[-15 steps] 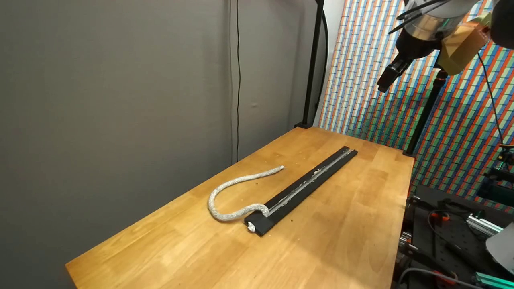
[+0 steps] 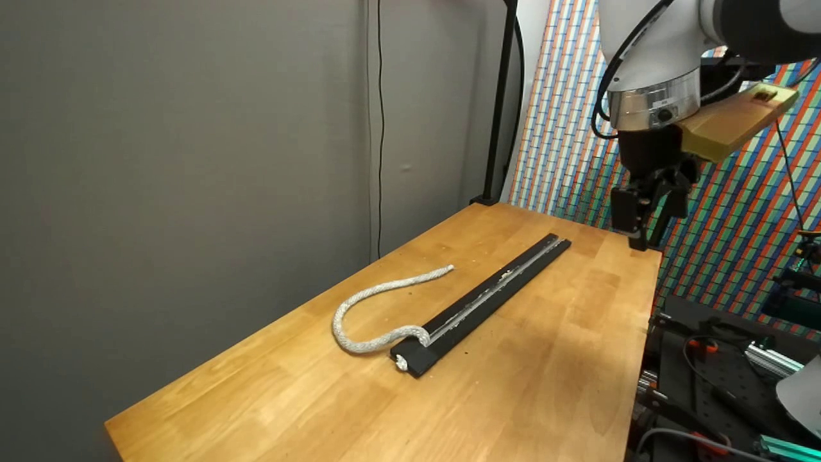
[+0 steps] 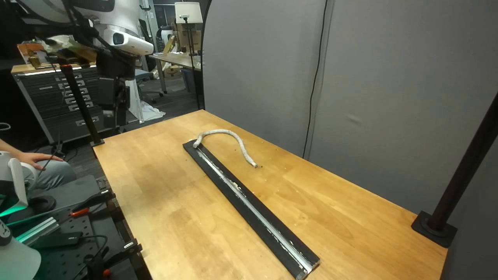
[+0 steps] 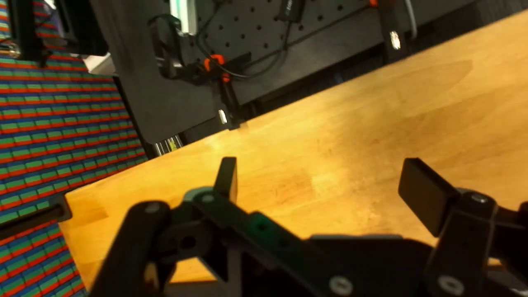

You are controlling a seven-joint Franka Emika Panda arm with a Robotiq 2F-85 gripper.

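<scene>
A white braided rope (image 2: 360,297) lies in a loose curve on the wooden table. One of its ends sits in the near end of a long black grooved bar (image 2: 465,323); the other end rests free on the wood. In exterior view 2 the rope (image 3: 235,138) curls from the bar's far end, and the rest of the pale groove (image 3: 252,211) is empty. My gripper (image 2: 652,209) hangs high near the table's right edge, pointing down, well apart from both. In the wrist view the gripper is open over bare table, nothing between its fingers.
A black post (image 3: 441,214) rises from a table corner, close to the grey wall panel (image 2: 231,154). A dark perforated cart (image 4: 267,34) with clamps and cables adjoins one table edge. Much of the tabletop (image 2: 539,369) is clear.
My arm has come lower, and the gripper has swung from a slanted pose to pointing down, now near the table's edge. The rope and bar have stayed put.
</scene>
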